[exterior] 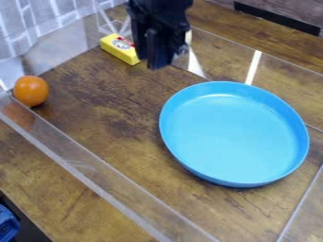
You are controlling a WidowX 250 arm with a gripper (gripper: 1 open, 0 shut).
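Observation:
My gripper (151, 47) hangs at the top middle of the camera view, a dark, blurred shape cropped by the top edge; whether anything is between its fingers cannot be made out. Below it to the right, a large blue plate (233, 132) lies empty on the wooden surface. A yellow box (119, 49) with a red and white label lies behind the gripper to the left. An orange fruit (32, 91) sits at the far left.
The wooden surface (94, 132) is clear in the middle and front left. A transparent edge runs diagonally along the lower left, with a blue object (10, 227) in the bottom corner.

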